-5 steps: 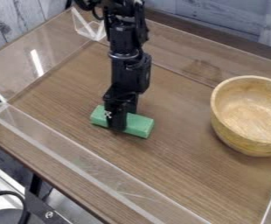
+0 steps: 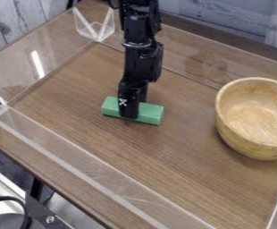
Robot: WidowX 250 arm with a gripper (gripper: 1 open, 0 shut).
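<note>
A green rectangular block (image 2: 148,114) lies on the wooden table at the centre. My black gripper (image 2: 129,109) reaches down from the top of the view onto the middle of the block, shut on it. The fingertips are dark and partly hard to make out against the block.
A large wooden bowl (image 2: 251,121) sits at the right. The table (image 2: 129,179) is clear in front and to the left of the block. Black cables show at the lower left corner, and a clear plastic panel runs along the left side.
The gripper and green block have moved slightly back, away from the camera, since a second ago, and the block's angle has changed a little.
</note>
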